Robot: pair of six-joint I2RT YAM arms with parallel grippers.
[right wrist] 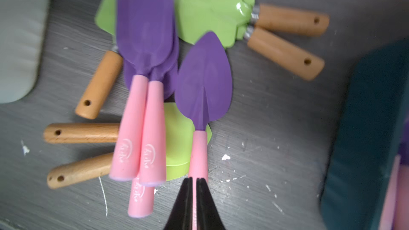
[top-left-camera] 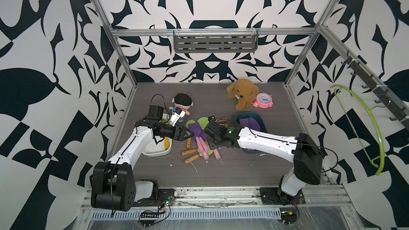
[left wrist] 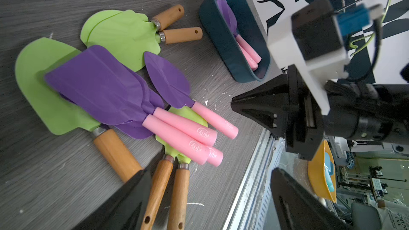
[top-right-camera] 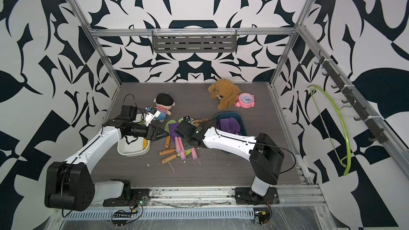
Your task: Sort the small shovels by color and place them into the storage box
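Observation:
Purple shovels with pink handles [left wrist: 179,138] lie heaped over green shovels [left wrist: 46,81] with wooden handles. The pointed purple shovel [right wrist: 204,81] rests at the heap's right side. In the right wrist view, its pink handle runs behind my right gripper, whose fingers stand close together with pink showing through the narrow gap. The left wrist view shows that gripper apart from the handle and nearly shut. My left gripper is open beside the heap, nothing between its fingers. The dark blue box [left wrist: 213,21] holds purple shovels [left wrist: 228,15].
A white box [top-left-camera: 157,150] with something yellow inside stands under the left arm. At the back are a doll [top-left-camera: 183,102], a brown plush toy [top-left-camera: 243,93] and a pink clock [top-left-camera: 263,100]. The table's front strip is clear.

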